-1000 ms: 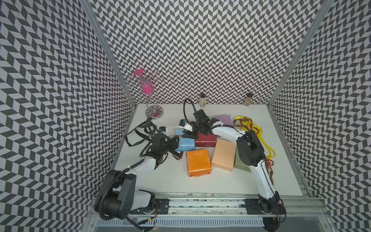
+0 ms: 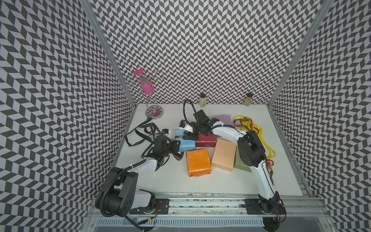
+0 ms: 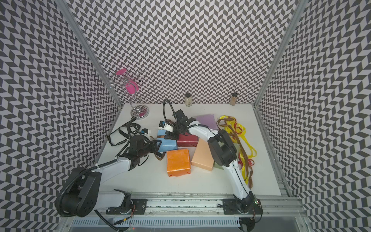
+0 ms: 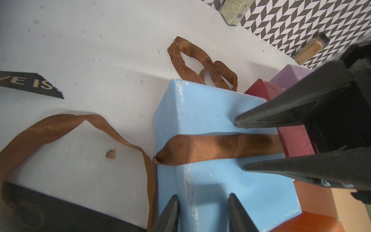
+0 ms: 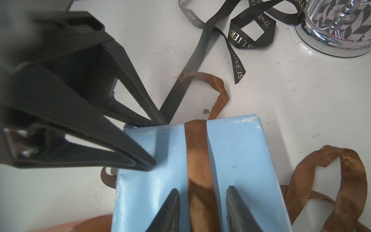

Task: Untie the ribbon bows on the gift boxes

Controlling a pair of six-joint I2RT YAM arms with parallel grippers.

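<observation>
The light blue box (image 4: 204, 104) has a brown ribbon (image 5: 199, 154) lying flat across its top, with loose brown loops (image 4: 185, 50) on the table beside it and no bow visible there. My left gripper is open, low against the blue box, nothing clearly held. My right gripper is open over that box, its fingertips either side of the ribbon band. Both arms converge on this box in the top views; their contact with it is hard to tell.
Orange (image 2: 198, 162), peach (image 2: 223, 154), red, green and lilac boxes crowd the centre and right. Black ribbons lie left near a chrome stand (image 2: 154, 112); yellow and brown ribbons lie far right. Two bottles stand at the back.
My left arm has shifted slightly to the right near the blue box. The right arm moved very slightly; the other boxes are unchanged.
</observation>
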